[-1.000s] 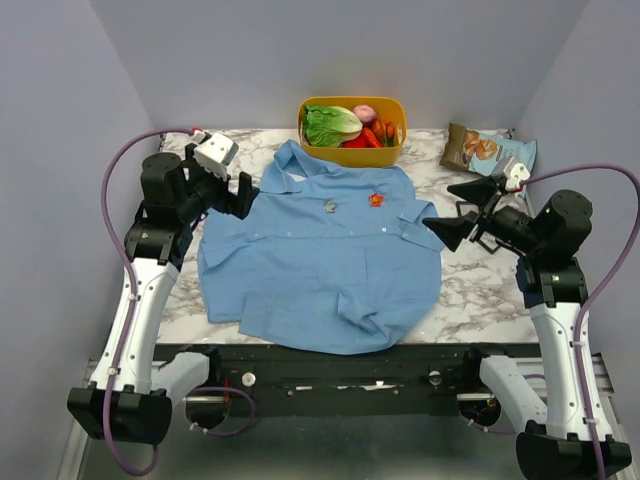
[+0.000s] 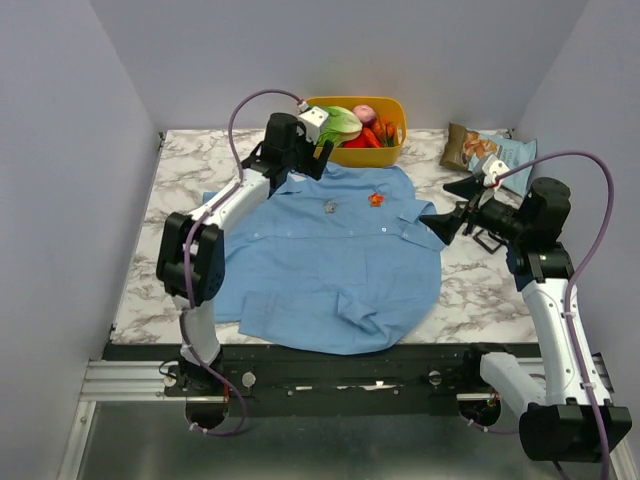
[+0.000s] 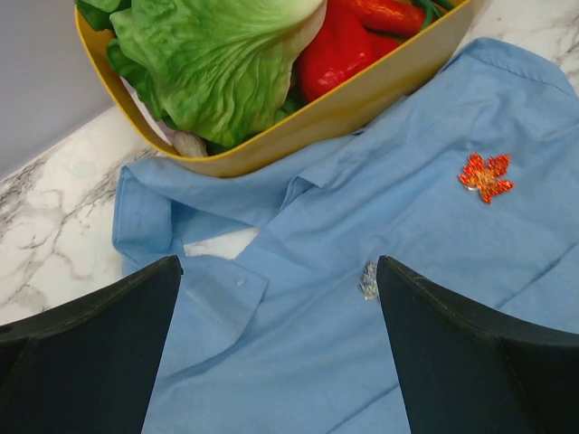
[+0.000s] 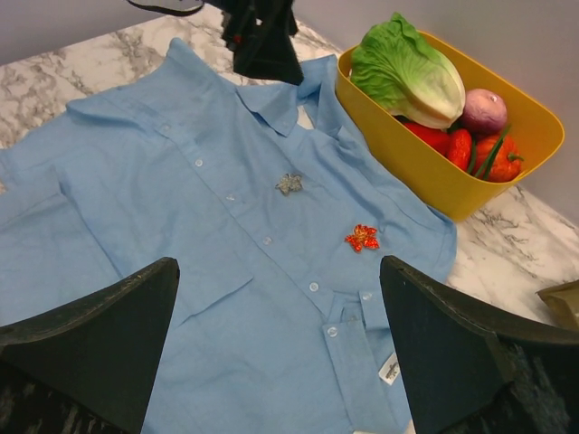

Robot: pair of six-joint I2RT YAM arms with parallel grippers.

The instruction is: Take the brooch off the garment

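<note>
A blue shirt (image 2: pixel 300 270) lies spread on the marble table. Two brooches rest on it: a silver one (image 2: pixel 330 206) and a red one (image 2: pixel 376 199). My left gripper (image 2: pixel 315 160) hangs open over a sleeve's cuff beside the vegetable bin; in its wrist view the silver brooch (image 3: pixel 368 280) is partly hidden by the right finger, and the red brooch (image 3: pixel 486 178) shows farther right. My right gripper (image 2: pixel 449 207) stands open above the shirt's collar end, with both brooches in its view.
A yellow bin (image 2: pixel 372 155) of vegetables sits at the back, close to a sleeve. A snack packet lies at the back right. Bare marble (image 2: pixel 170 300) borders the shirt at both sides.
My left gripper has swung from the left side toward the back middle, over a sleeve's cuff. My right gripper has shifted slightly left, staying open.
</note>
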